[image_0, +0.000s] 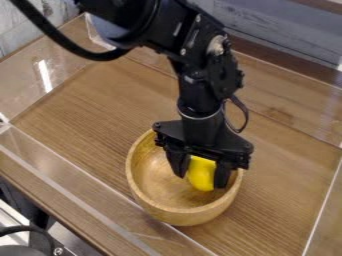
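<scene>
A wooden bowl (170, 199) sits on the table in the lower middle. Inside it, toward the right, lies a yellow object (202, 175), partly hidden by the black gripper (203, 166) lowered over it. The fingers straddle the yellow object; whether they press on it cannot be made out.
The wooden table (80, 110) has free room left of the bowl and to its right. A light back wall and clear side panels border it. Black cables run at the lower left and over the upper left.
</scene>
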